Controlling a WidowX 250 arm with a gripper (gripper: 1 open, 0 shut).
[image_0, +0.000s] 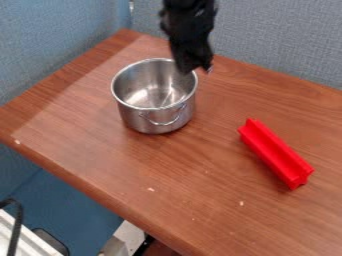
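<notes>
A steel pot (144, 92) with a wire handle sits upright on the wooden table (167, 190), left of centre, with a shiny interior. My dark gripper (191, 62) hangs at the top of the view, above and behind the pot's right rim; its fingertips are small and blurred, so I cannot tell how the fingers stand. A red bar-shaped block (275, 154) lies on the right part of the table, apart from the pot.
Blue-grey padded walls (267, 40) bound the table at the back and left. The table's front-left edge drops to a blue floor with cables. The middle and front of the table are clear.
</notes>
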